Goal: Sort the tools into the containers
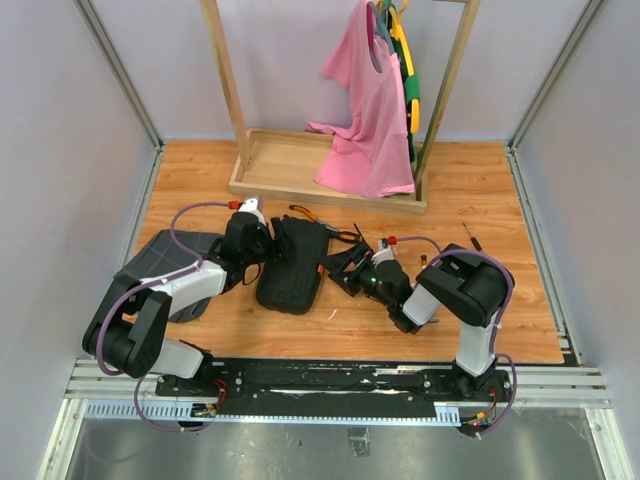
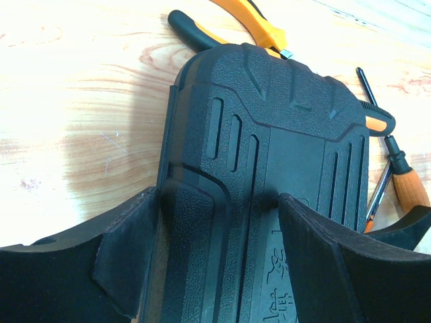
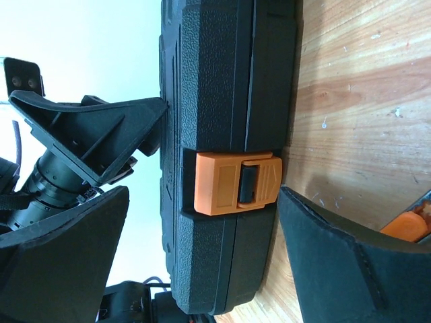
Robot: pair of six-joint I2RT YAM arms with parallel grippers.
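A black plastic case point(image 1: 290, 275) lies near the table's middle. My left gripper point(image 1: 275, 235) is at its upper left; in the left wrist view its fingers straddle the case's edge, and whether they grip it is unclear. My right gripper point(image 1: 338, 268) is at the case's right side, its fingers parted around the orange latch point(image 3: 229, 182), with no contact clearly visible. Orange-handled pliers point(image 2: 252, 20), a wooden-handled tool point(image 2: 407, 185) and a screwdriver point(image 1: 475, 240) lie on the table.
A grey flat object point(image 1: 160, 255) lies at the left. A wooden rack point(image 1: 250, 180) with hanging clothes stands at the back. Bare wood shows at the table's back left and right.
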